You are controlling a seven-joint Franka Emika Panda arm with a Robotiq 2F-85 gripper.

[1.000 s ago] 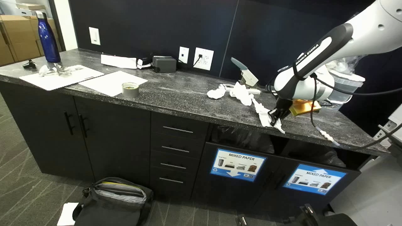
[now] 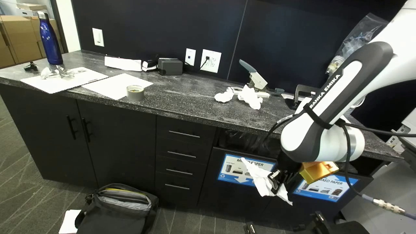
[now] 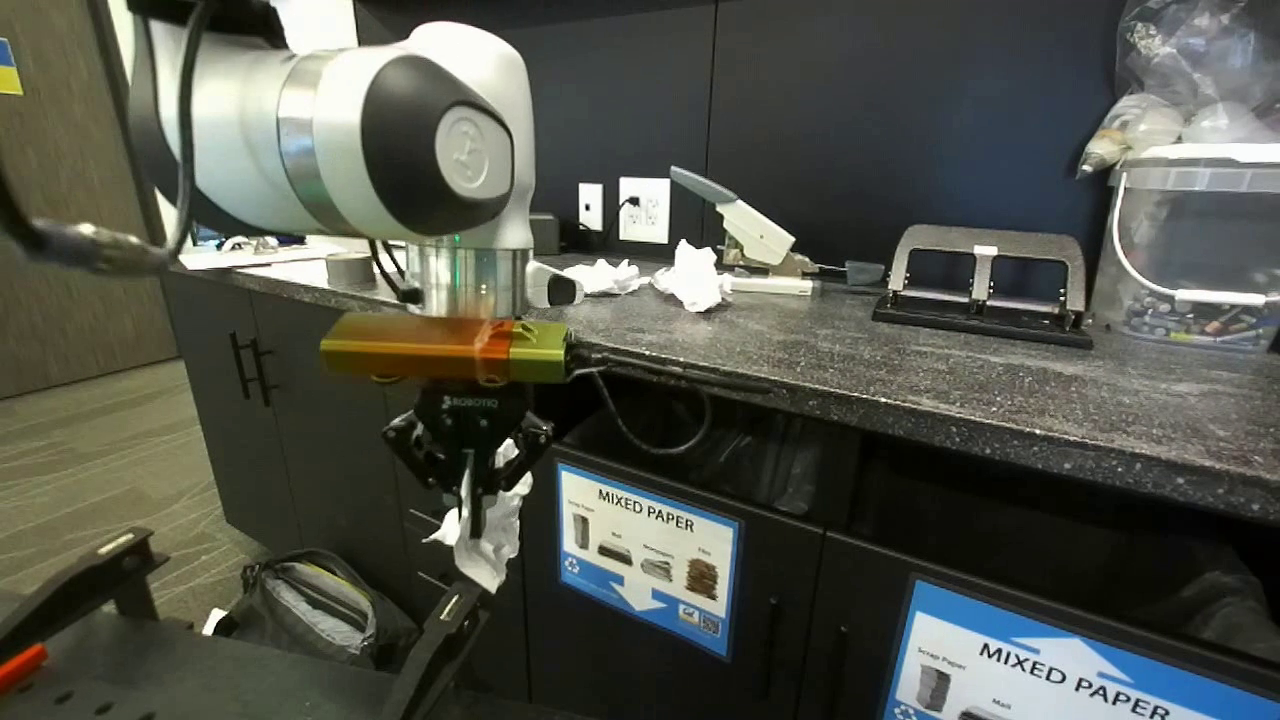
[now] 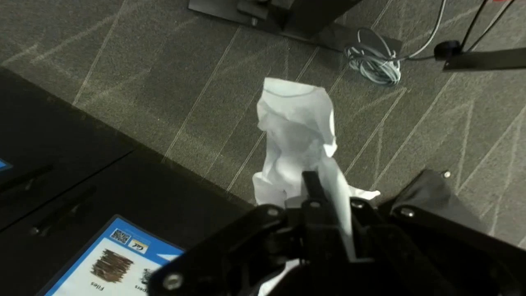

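Observation:
A crumpled piece of white paper (image 4: 296,133) is pinched between the fingers of my gripper (image 2: 277,183), which is shut on it. In exterior view 2 the paper (image 3: 489,546) hangs below the gripper (image 3: 480,492), lower than the counter top and in front of the cabinets. The wrist view has carpet beneath the paper. Two more crumpled white papers (image 2: 224,95) (image 2: 250,97) lie on the counter beside the stapler (image 2: 255,80). Below the counter edge are bin openings (image 3: 768,450) with mixed paper signs (image 3: 648,558) under them.
A black hole punch (image 3: 986,282) and a clear bucket (image 3: 1182,246) stand on the counter. Farther left are a tape roll (image 2: 135,93), flat sheets (image 2: 117,85) and a blue bottle (image 2: 49,41). An open black bag (image 2: 119,210) sits on the floor.
My gripper has come down and toward the room with the paper, from over the counter to in front of the cabinets. The papers on the counter have stayed put.

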